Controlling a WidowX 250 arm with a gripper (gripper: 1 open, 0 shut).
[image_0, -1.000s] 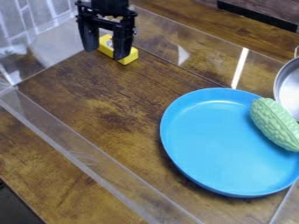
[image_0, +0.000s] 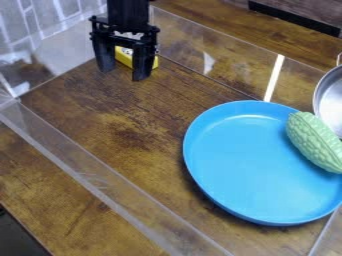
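Observation:
My black gripper (image_0: 123, 62) hangs at the upper left, its two fingers apart, low over the wooden surface. Just behind it a yellow object (image_0: 147, 58) lies partly hidden by the gripper. A blue plate (image_0: 234, 165) sits at the right, with a pale green bitter melon (image_0: 315, 141) on its right side.
A silver pan (image_0: 330, 98) is cut off at the right edge. Clear plastic walls (image_0: 80, 175) border the work surface, with a tiled wall (image_0: 30, 28) at the upper left. The middle left of the wood (image_0: 120, 130) is bare.
My gripper has moved slightly lower, now covering more of the yellow object. The plate, melon and pan are unchanged.

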